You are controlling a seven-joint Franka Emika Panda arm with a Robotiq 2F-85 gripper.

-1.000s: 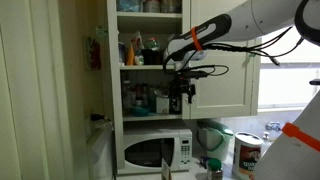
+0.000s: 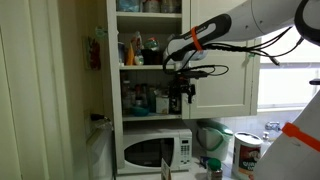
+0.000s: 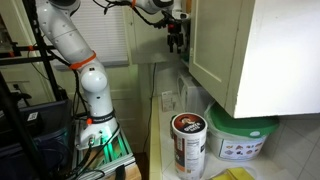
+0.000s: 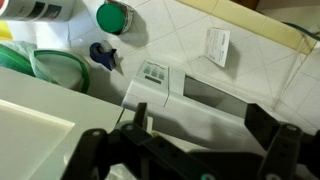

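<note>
My gripper (image 2: 183, 97) hangs level with the open shelves of the cabinet, close to the edge of the cabinet door (image 2: 222, 75). In the wrist view its two dark fingers (image 4: 277, 140) stand wide apart, with nothing held between them. Below them shows the white microwave (image 4: 180, 115), top and keypad in sight, some way beneath the fingers. Exterior view 1 shows the microwave (image 2: 153, 150) on the counter under the shelves. From the other side, the gripper (image 3: 178, 42) is high up beside the cabinet.
On the shelves stand several containers (image 2: 162, 104). A green-lidded bin (image 3: 240, 128) and a large labelled tub (image 3: 188, 143) stand on the counter. A green-lidded jar (image 4: 114, 17) is beside the microwave. The open cabinet door borders the arm closely.
</note>
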